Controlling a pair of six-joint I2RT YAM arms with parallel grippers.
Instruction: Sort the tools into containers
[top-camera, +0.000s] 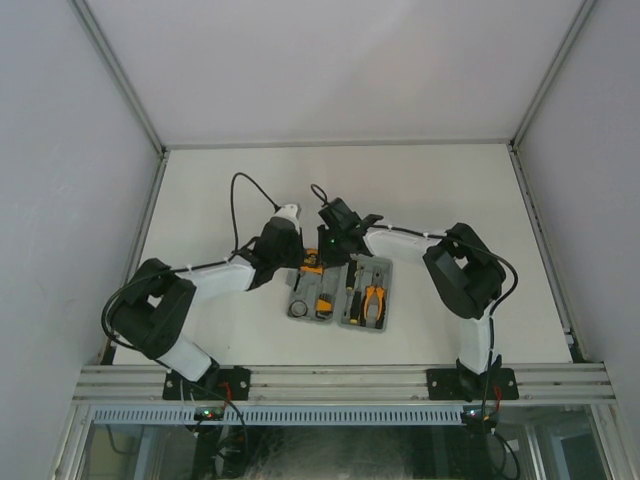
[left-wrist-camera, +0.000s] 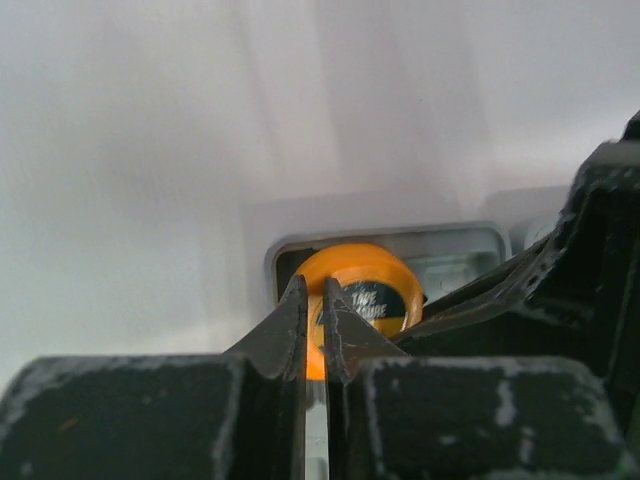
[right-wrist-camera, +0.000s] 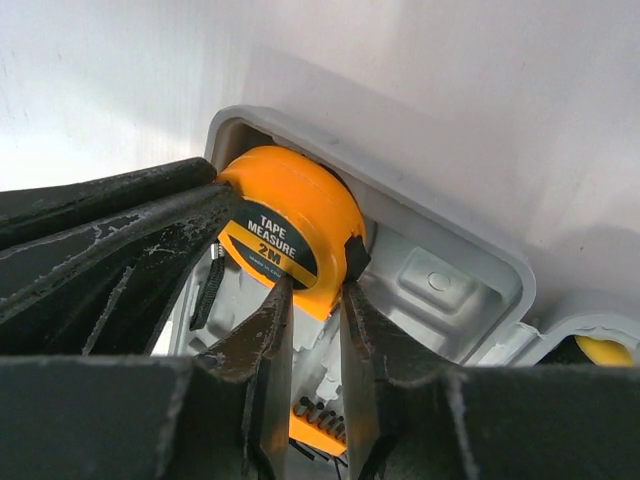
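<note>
An orange tape measure (right-wrist-camera: 300, 195) with a black label sits in the end compartment of the grey tool case (right-wrist-camera: 450, 225). My right gripper is shut on the tape measure's lower corner, beside its black end hook. At the opposite side, the fingers (right-wrist-camera: 120, 225) of my left gripper touch its edge. In the left wrist view the left gripper has a narrow gap between its tips, and orange tape measure shows there; whether it grips is unclear. From the top, both grippers crowd over the case's far end and partly hide the tape measure (top-camera: 311, 262).
The case's left half also holds an orange-and-black tool (top-camera: 324, 306) and a round item (top-camera: 299, 308). Orange pliers (top-camera: 374, 305) and several slim tools lie in the right half. The white table around is clear. The two arms' tips nearly meet.
</note>
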